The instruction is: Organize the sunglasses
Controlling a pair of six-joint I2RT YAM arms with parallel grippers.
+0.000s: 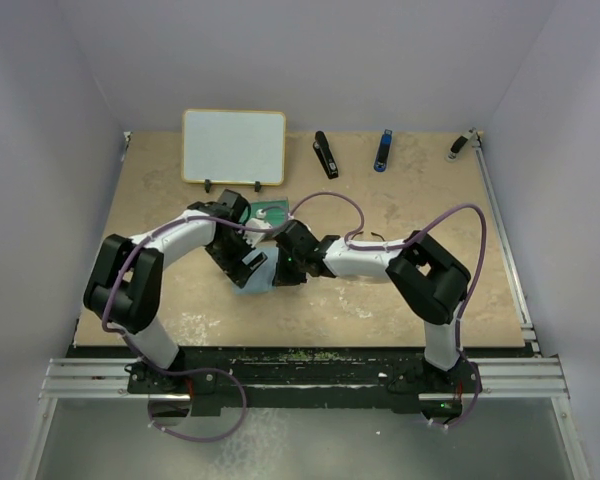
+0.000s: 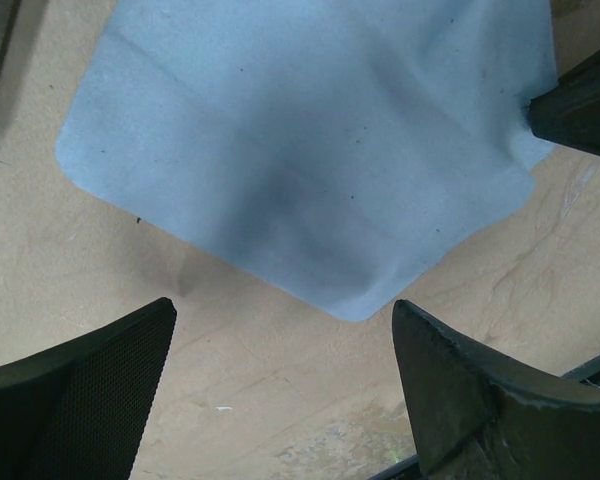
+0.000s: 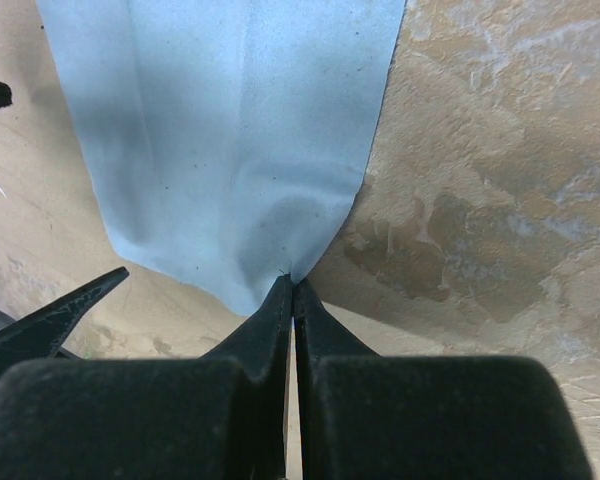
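Observation:
A light blue cloth (image 1: 255, 280) (image 2: 300, 170) (image 3: 220, 120) lies flat on the table at centre. My left gripper (image 1: 245, 262) hangs open over its front-left corner, nothing between its fingers. My right gripper (image 1: 285, 277) is shut, the cloth's corner pinched between its tips. A green mat or tray (image 1: 273, 207) lies behind the cloth, partly hidden by my left arm. Dark thin shapes (image 1: 370, 237) behind my right arm may be sunglasses; they are mostly hidden.
A white board (image 1: 233, 145) stands at the back left. Two dark elongated items (image 1: 324, 153) (image 1: 383, 150) lie at the back, and a small item (image 1: 459, 146) at the back right corner. The table's right side is largely clear.

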